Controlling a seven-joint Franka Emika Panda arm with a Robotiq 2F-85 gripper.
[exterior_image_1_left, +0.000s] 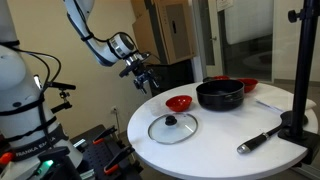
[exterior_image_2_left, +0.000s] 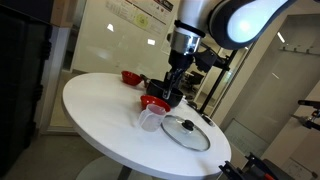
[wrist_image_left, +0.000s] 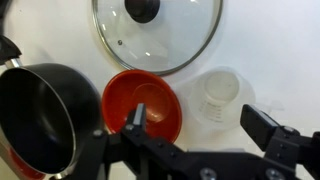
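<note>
My gripper is open in the wrist view, its dark fingers (wrist_image_left: 258, 124) spread wide with nothing held. Between and beyond them a clear plastic cup (wrist_image_left: 216, 92) stands on the white table. A red bowl (wrist_image_left: 141, 100) lies to the cup's left, partly covered by the left finger. In exterior view 2 the clear cup (exterior_image_2_left: 151, 118) stands in front of the red bowl (exterior_image_2_left: 154, 102), and the gripper (exterior_image_2_left: 167, 92) hangs behind it. Exterior view 1 has the gripper (exterior_image_1_left: 146, 84) at the table's far left side, above table height.
A glass lid (exterior_image_1_left: 173, 128) with a black knob lies flat near the front. The black pot (exterior_image_1_left: 220, 95) stands beside the red bowl, with more red dishes (exterior_image_1_left: 248, 84) behind. A black-handled utensil (exterior_image_1_left: 258, 140) lies at the right, near a dark post (exterior_image_1_left: 297, 80).
</note>
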